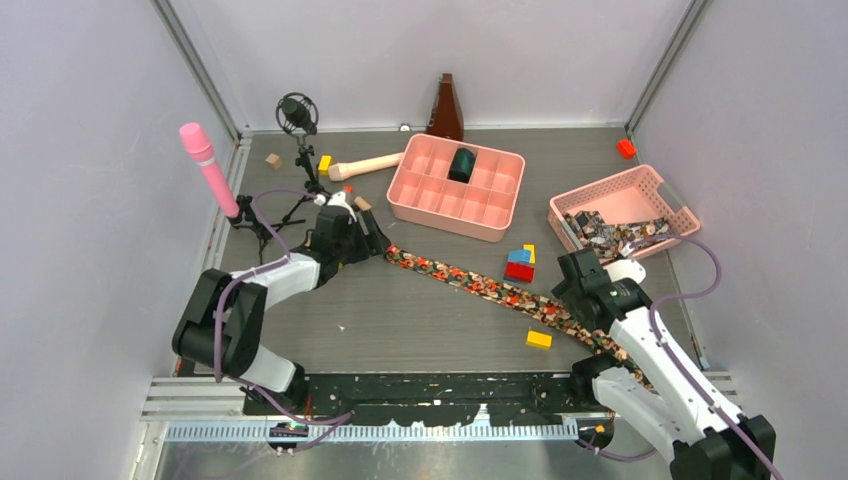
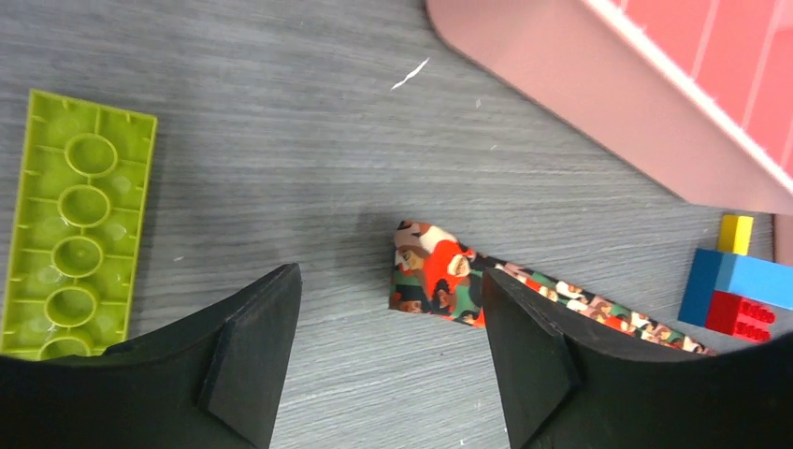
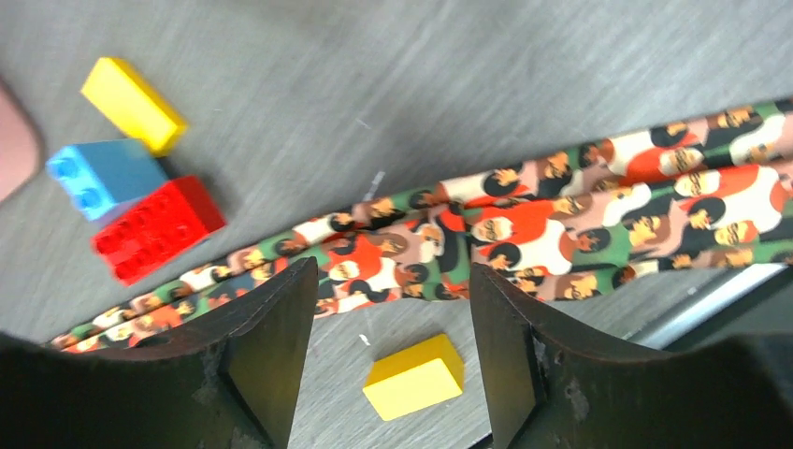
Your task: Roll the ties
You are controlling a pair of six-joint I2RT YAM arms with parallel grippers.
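A long patterned tie (image 1: 465,280) stretches flat across the table, from my left gripper (image 1: 380,240) down to the lower right. In the left wrist view its narrow end (image 2: 432,271) lies on the table beyond my left gripper, whose fingers are apart with nothing between them. The tie (image 3: 393,257) crosses beneath my right gripper in the right wrist view, doubled over in two layers toward the right. My right gripper stands open above it, holding nothing. A rolled dark tie (image 1: 461,165) sits in the pink divided tray (image 1: 430,212).
A pink basket (image 1: 685,225) with patterned ties stands at the right. Red (image 1: 519,272), blue and yellow bricks are stacked beside the tie, and a yellow brick (image 1: 538,340) lies just below it. A green brick plate (image 2: 79,234) appears left of my left gripper.
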